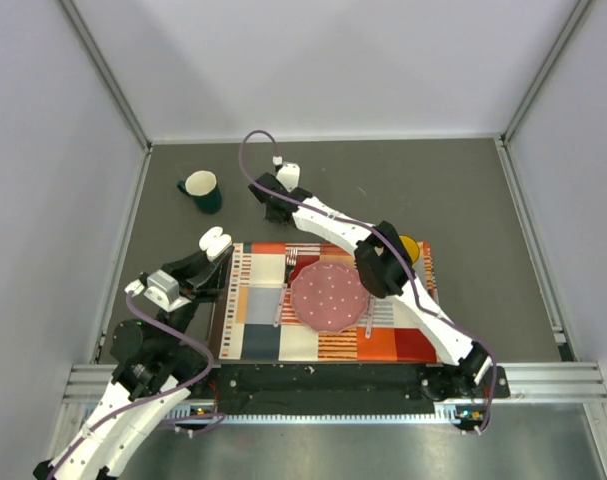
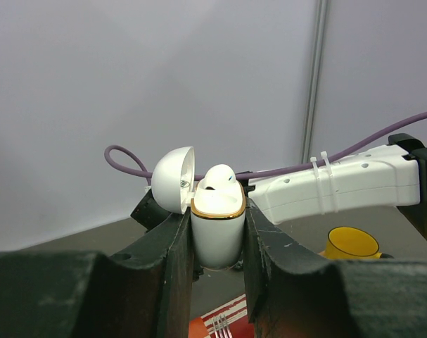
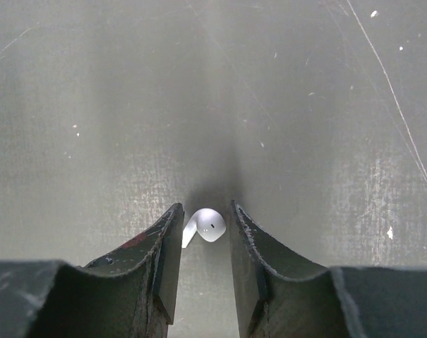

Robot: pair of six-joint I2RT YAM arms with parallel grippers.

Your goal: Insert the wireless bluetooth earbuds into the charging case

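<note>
The white charging case (image 2: 218, 236) stands upright with its lid (image 2: 174, 180) flipped open, and my left gripper is shut on it. From above, the case (image 1: 219, 248) shows at the left, beside the placemat's edge. One white earbud (image 3: 210, 224) is held above the grey table between the fingers of my right gripper. Those fingers are closed on the earbud. In the top view, the right gripper (image 1: 272, 218) is low over the table behind the placemat, and the earbud there is hidden beneath it.
A dark green mug (image 1: 204, 192) stands at the back left and a yellow cup (image 1: 411, 247) near the right arm. The striped placemat (image 1: 258, 345) carries a pink plate (image 1: 329, 297), a fork (image 1: 287, 275) and other cutlery. Right of the right arm the table is clear.
</note>
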